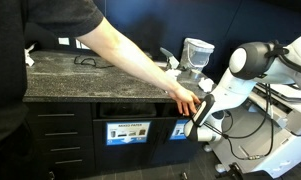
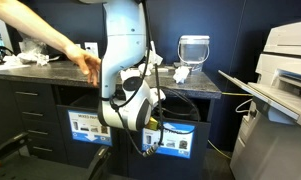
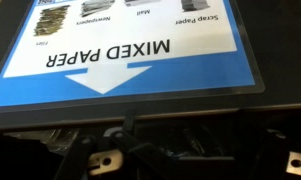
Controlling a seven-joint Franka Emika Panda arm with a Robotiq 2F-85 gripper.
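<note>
My gripper is at the bottom of the wrist view, its two metal finger parts set apart with dark shapes between. The tips cannot be made out, so its opening is unclear. Just above lies a blue and white "MIXED PAPER" sign (image 3: 150, 70), upside down in this view. In exterior view 2 my arm (image 2: 133, 105) bends down before the bin fronts, between two such signs (image 2: 173, 137). A person's hand (image 1: 186, 101) rests at or against the arm. Nothing held is visible.
A dark countertop (image 1: 100, 84) runs above the bins, with drawers (image 1: 62, 130) on the left. A white bucket (image 1: 197, 53) and crumpled white items stand on top, and glasses (image 1: 85, 62) lie farther left. A pale machine (image 2: 275, 85) stands to the right.
</note>
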